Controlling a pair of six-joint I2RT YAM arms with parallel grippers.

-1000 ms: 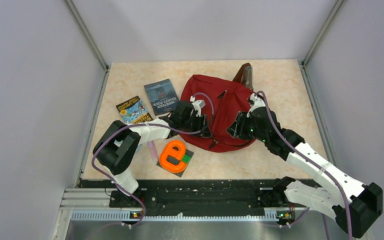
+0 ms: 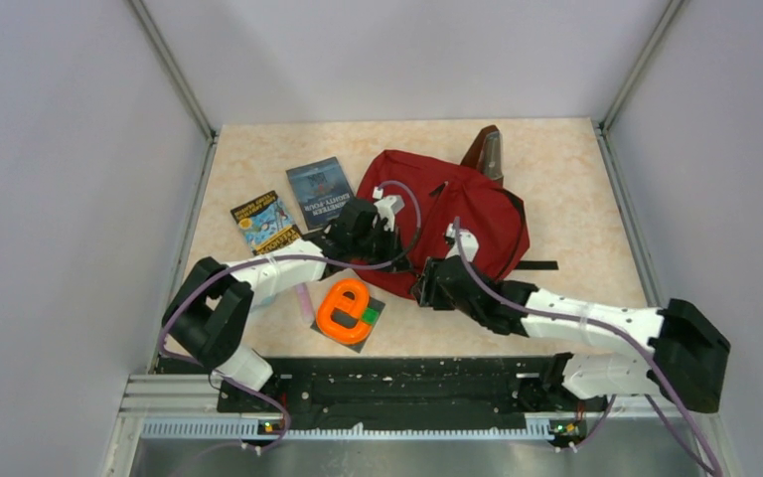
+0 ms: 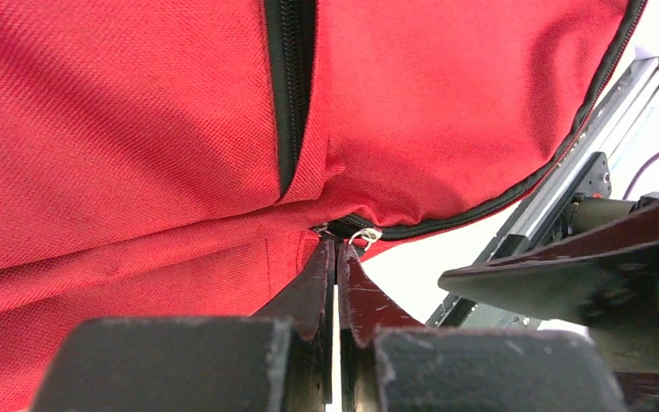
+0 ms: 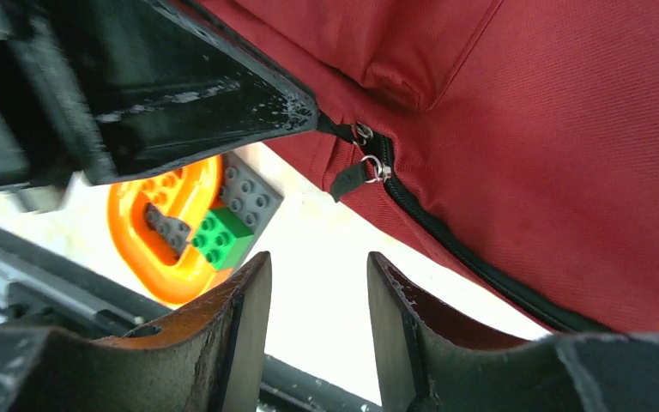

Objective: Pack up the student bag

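Observation:
The red bag (image 2: pixel 412 171) lies flat on the table, with a black zipper (image 4: pixel 429 225) along its near edge. Two zipper sliders sit close together there. My left gripper is shut at this spot; in the right wrist view a thin black pull tab (image 4: pixel 335 128) runs from its fingertip to one slider. The other pull tab (image 4: pixel 351 180) hangs free from its ring. Just below that free tab, my right gripper stands open with nothing between its fingers. Two books, Nineteen Eighty-Four (image 2: pixel 320 191) and a blue-yellow one (image 2: pixel 266 223), lie left of the bag.
An orange toy piece (image 2: pixel 346 288) with a green brick (image 2: pixel 369 316) rests on a grey plate at the front. Beside it is a pink stick (image 2: pixel 304 301), partly hidden by the left arm. A brown-grey item (image 2: pixel 491 157) lies at the bag's far edge. A black strap lies on the table right of the bag.
My right gripper has moved left and toward the front, from over the bag's right part to its near edge beside the left gripper. The left gripper has shifted only slightly left.

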